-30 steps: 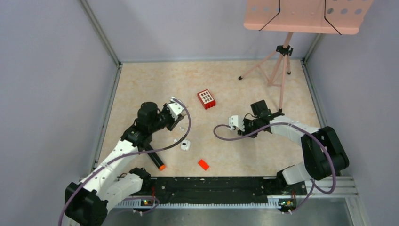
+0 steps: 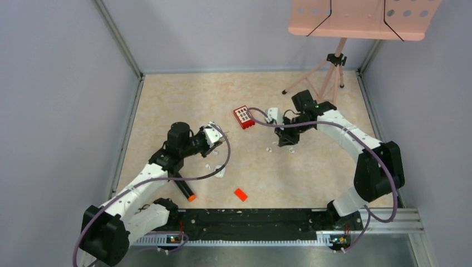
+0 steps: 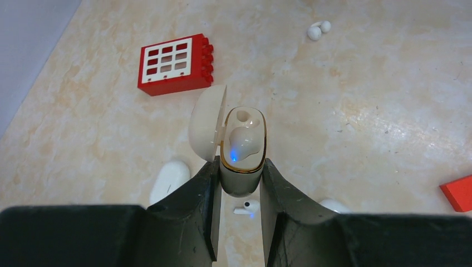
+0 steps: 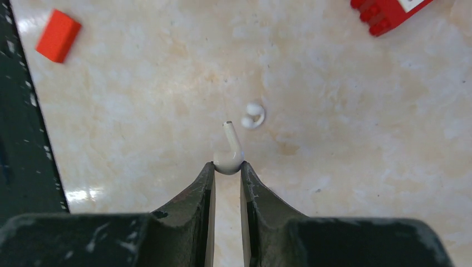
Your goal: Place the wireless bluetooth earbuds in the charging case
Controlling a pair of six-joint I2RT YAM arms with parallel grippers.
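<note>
My left gripper is shut on a white charging case (image 3: 241, 178), its lid raised and a blue light inside; the gripper holds it upright above the table. My right gripper is shut on a white earbud (image 4: 232, 142), stem pointing up in the right wrist view. Beyond it a small pair of white earbud-like pieces (image 4: 253, 111) lies on the table. Other small white pieces (image 3: 314, 32) lie apart in the left wrist view, with a white oval case-like object (image 3: 170, 181) below left of the held case.
A red block with a white grid (image 2: 244, 116) lies at back centre, a plain red block (image 2: 240, 194) at the front edge, a dark cylinder (image 2: 183, 187) beside the left arm. A pink stand (image 2: 337, 78) occupies the back right. The centre has free room.
My right arm has risen and moved toward the back, lifting the earbud from near the table. The left gripper has shifted slightly right and toward the front.
</note>
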